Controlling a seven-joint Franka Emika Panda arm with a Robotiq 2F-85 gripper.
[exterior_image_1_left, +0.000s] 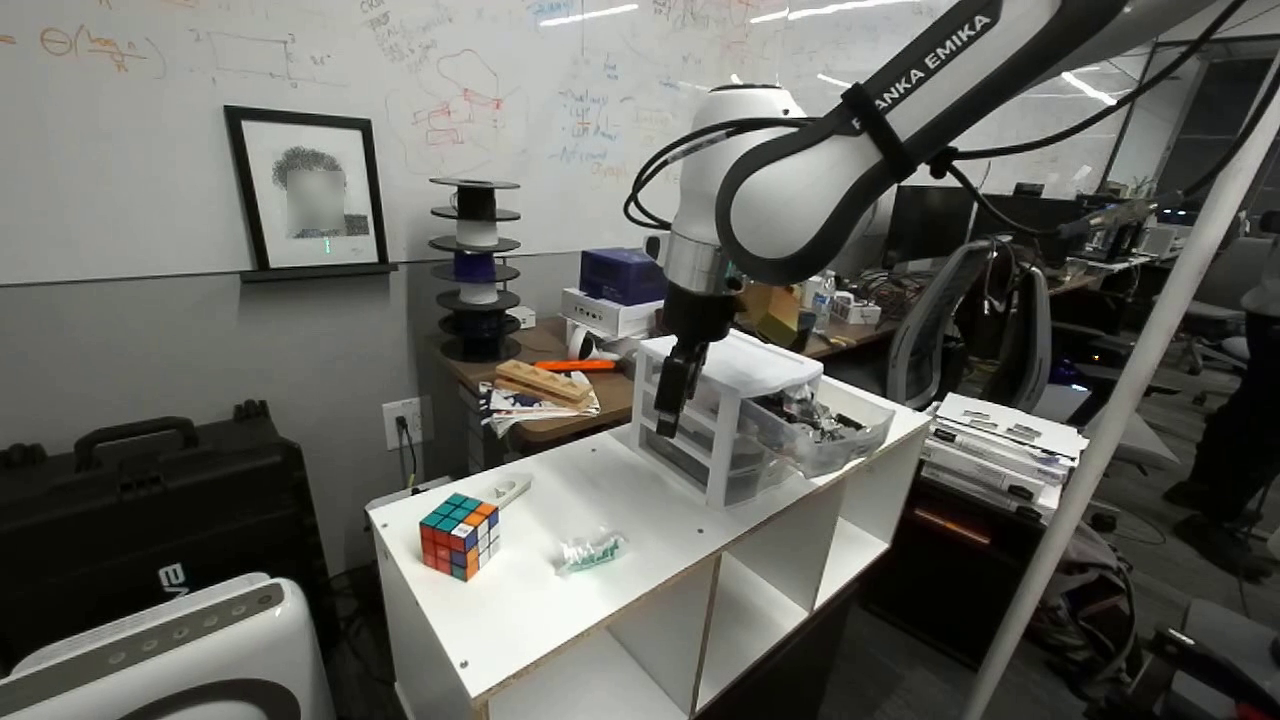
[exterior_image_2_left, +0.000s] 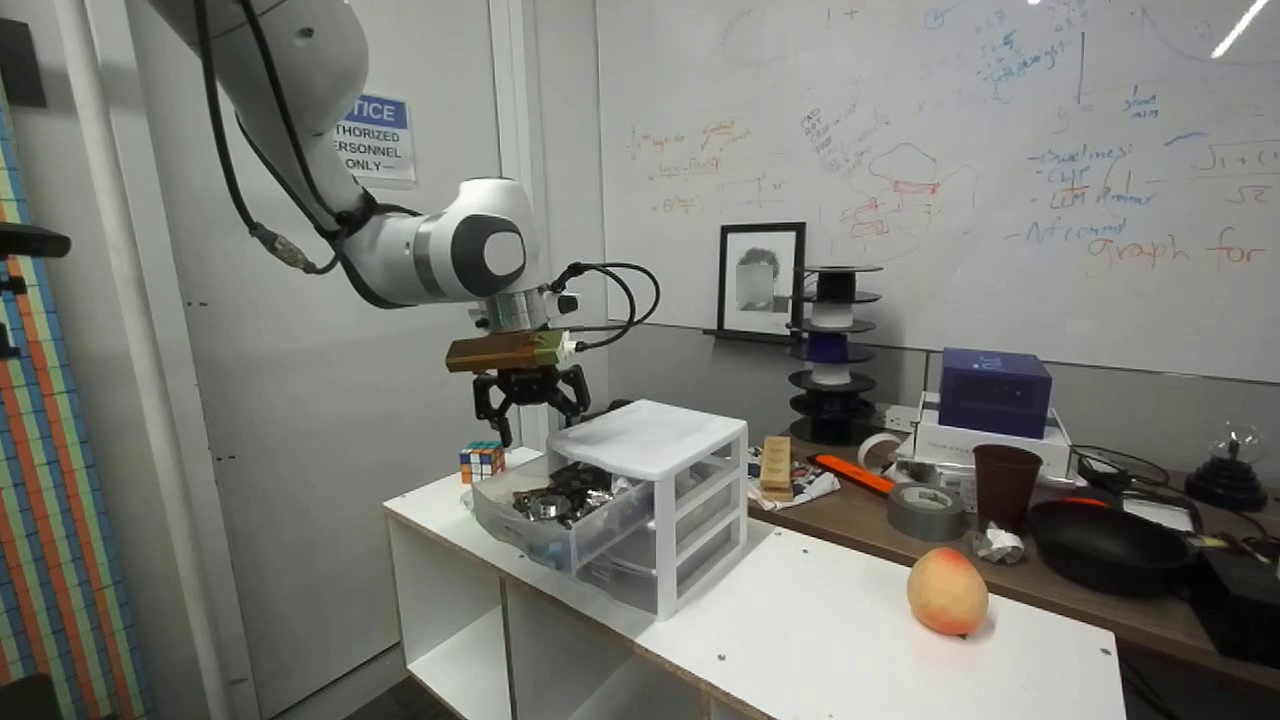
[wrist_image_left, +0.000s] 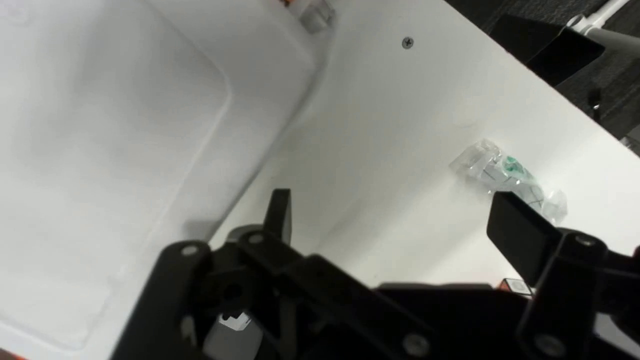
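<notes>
My gripper is open, pointing down, with its two fingers well apart and nothing between them. In exterior view 1 it hangs above the white shelf top, beside the white drawer unit (exterior_image_1_left: 750, 366). The unit's top drawer (exterior_image_2_left: 564, 510) is pulled out and holds dark and metallic bits. A clear plastic packet with green inside (wrist_image_left: 510, 174) lies on the shelf, beyond the right finger in the wrist view. Farther along stands a Rubik's cube (exterior_image_1_left: 459, 536), mostly hidden by the gripper in the wrist view.
A flat pale piece (exterior_image_1_left: 512, 490) lies behind the cube. Past the drawer unit, a peach-coloured fruit (exterior_image_2_left: 948, 592) rests on the shelf top (exterior_image_2_left: 828, 612). A cluttered brown desk with a spool stack (exterior_image_1_left: 476, 270) adjoins the back. Bare shelf surrounds the packet.
</notes>
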